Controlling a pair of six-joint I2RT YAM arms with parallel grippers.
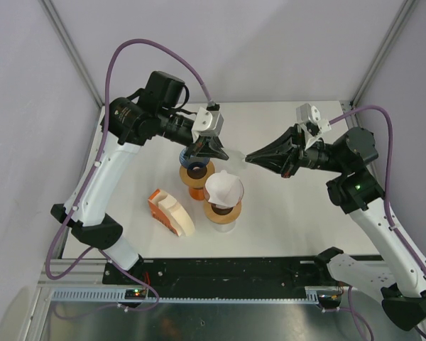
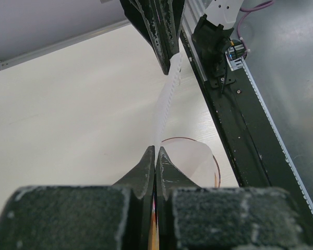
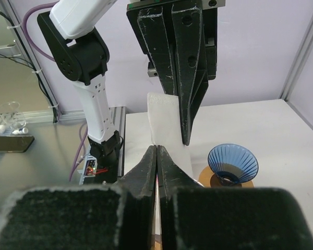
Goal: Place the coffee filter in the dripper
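A white paper filter [image 1: 234, 162] is held in the air between the two grippers, upright and seen nearly edge-on in the left wrist view. My left gripper [image 1: 224, 155] is shut on one side of it, my right gripper [image 1: 247, 159] on the other. Below, a dripper with white paper in it [image 1: 224, 188] stands on a wooden collar [image 1: 221, 217]. A blue ribbed dripper [image 3: 232, 161] stands empty on another wooden collar behind, partly under my left arm in the top view.
A white and orange holder of filters [image 1: 170, 212] lies front left. The table [image 1: 298, 213] is clear at the right; a dark rail runs along its front edge.
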